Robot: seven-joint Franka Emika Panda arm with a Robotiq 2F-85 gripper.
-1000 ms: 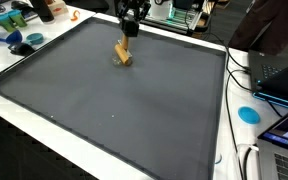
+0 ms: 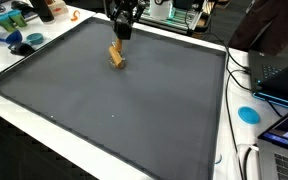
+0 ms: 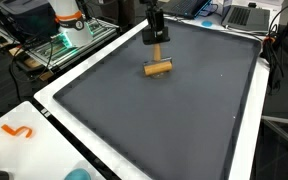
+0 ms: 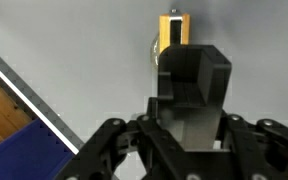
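A tan, hammer-shaped tool (image 3: 157,69) stands near one edge of the grey table, its thick cylindrical part low and crosswise with a thin orange shaft rising from it. At the top of that shaft, my black gripper (image 3: 156,38) is shut on it. The tool (image 2: 116,55) looks nearly upright below the gripper (image 2: 122,32); whether it touches the table is hard to tell. From the wrist, the orange part (image 4: 173,32) with a dark end shows beyond my gripper, whose black fingers hide the grasped portion.
Most of the grey tabletop (image 2: 134,105) is bare. A blue round item (image 2: 249,115) and laptops (image 2: 284,140) lie past one side. Several tools and small things, including a blue bowl (image 2: 34,38), sit beyond the far left corner.
My gripper and the tool have shifted slightly left in exterior view 1. The tool's lean has changed a little, and the grip on it persists.
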